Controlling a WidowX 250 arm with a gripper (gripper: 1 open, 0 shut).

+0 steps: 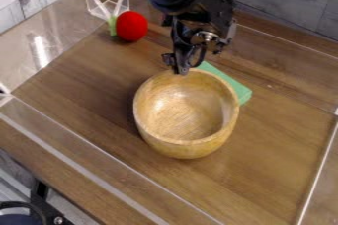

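Observation:
A black robot gripper (180, 59) reaches down from the top centre and hangs over the table just above the back rim of a large wooden bowl (187, 128). Whether its fingers are open or shut is hard to tell. The bowl looks empty. A green rectangular object (231, 83) lies behind and right of the bowl, partly hidden by it. A red ball-like object (130, 26) sits at the back left.
A white wire-like holder (107, 8) stands left of the red object. A wooden wall borders the back right. The wooden table (73, 111) is clear to the left and at the front right.

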